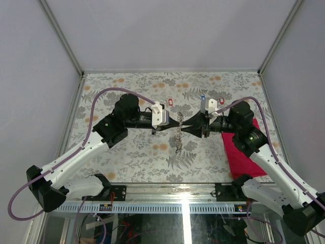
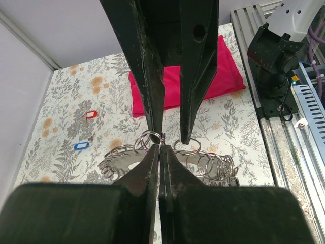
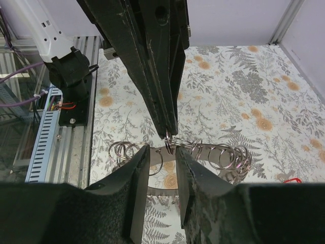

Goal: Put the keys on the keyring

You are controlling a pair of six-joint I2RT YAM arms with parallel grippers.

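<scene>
A silvery keyring of coiled wire [image 1: 179, 137] hangs between the two arms over the table's middle. My left gripper is shut on a thin metal part of it; loose coils [image 2: 218, 168] spread to both sides. My right gripper stands open just below the left fingertips, one finger [image 3: 139, 170] on each side of a small metal bit of the keyring. Whether it touches the wire I cannot tell. On the far table lie tagged keys: a red one [image 1: 170, 102], a blue one [image 1: 203, 97] and another red one [image 1: 221, 100].
A red cloth [image 1: 238, 155] covers the table's right side, under the right arm. Floral cloth [image 1: 127, 162] is bare to the left and front. Grey walls [image 1: 167, 40] enclose the back and sides.
</scene>
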